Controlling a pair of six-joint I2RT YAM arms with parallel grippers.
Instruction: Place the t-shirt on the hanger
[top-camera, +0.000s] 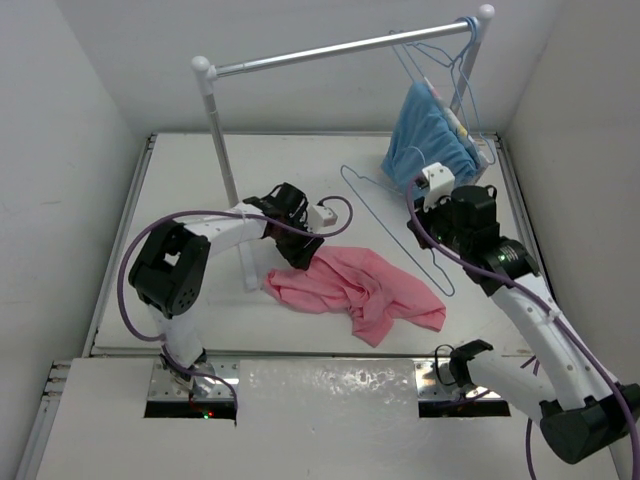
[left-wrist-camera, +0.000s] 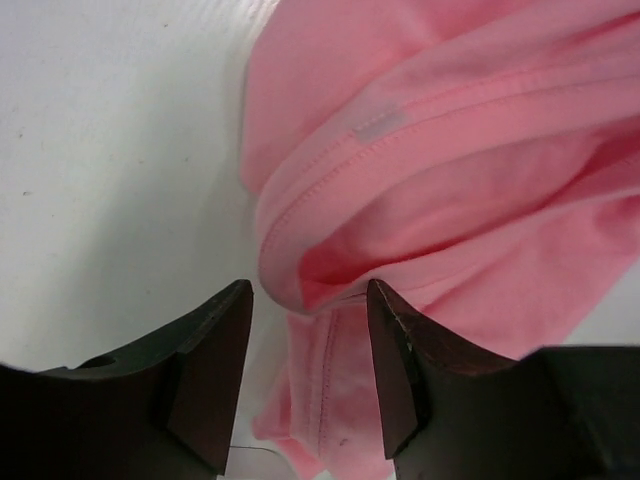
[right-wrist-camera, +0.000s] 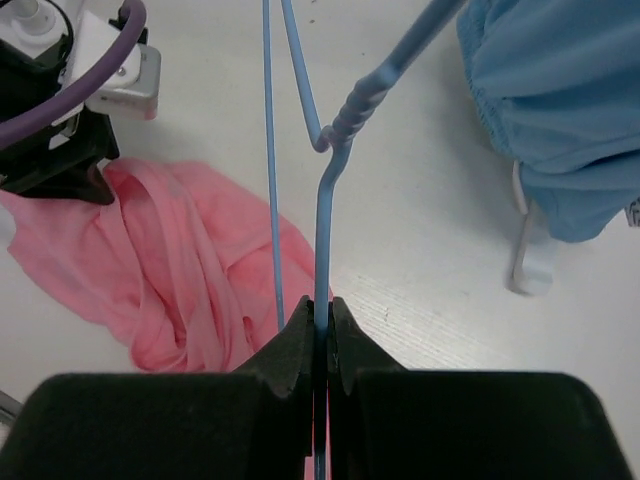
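Note:
The pink t-shirt (top-camera: 360, 295) lies crumpled on the white table. My left gripper (top-camera: 305, 255) is open just over its upper-left part; in the left wrist view pink folds (left-wrist-camera: 420, 160) sit right beyond its spread fingertips (left-wrist-camera: 305, 305). My right gripper is shut on a thin blue wire hanger (right-wrist-camera: 323, 220), which hangs at a slant beside the shirt, to its upper right in the top view (top-camera: 385, 220).
A metal rack (top-camera: 330, 50) stands over the table, with more blue hangers and a blue cloth (top-camera: 420, 135) at its right end. The table's left part (top-camera: 170, 170) is clear.

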